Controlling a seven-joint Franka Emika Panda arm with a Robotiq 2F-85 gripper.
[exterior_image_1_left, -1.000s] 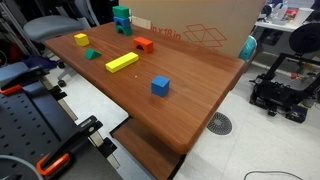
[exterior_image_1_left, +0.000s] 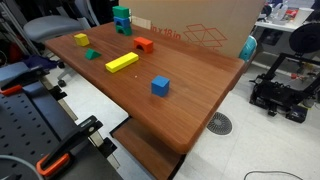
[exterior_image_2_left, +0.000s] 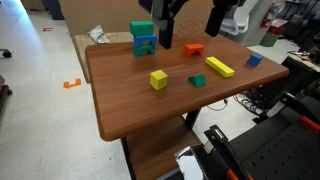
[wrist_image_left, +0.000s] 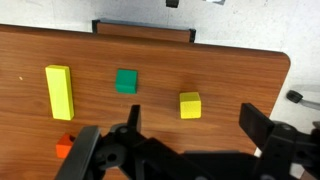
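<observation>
Above the wooden table (exterior_image_2_left: 115, 100), my gripper stands open, its fingers wide apart with nothing held. A small yellow cube (wrist_image_left: 190, 105) lies below, in the space between the fingers in the wrist view. Left of the cube there is a green block (wrist_image_left: 126, 81), which shows as a triangle (exterior_image_2_left: 198, 80) in exterior view 2. Farther left lies a long yellow block (wrist_image_left: 60, 92), with a red block (wrist_image_left: 64, 146) partly in sight near it. A blue cube (exterior_image_1_left: 160, 86) sits apart toward the table's other end.
A green block (exterior_image_1_left: 121, 13) rests on a blue block near the back of the table. A cardboard box (exterior_image_1_left: 205, 25) stands along the far side. Bare wood surrounds the yellow cube and the blue cube.
</observation>
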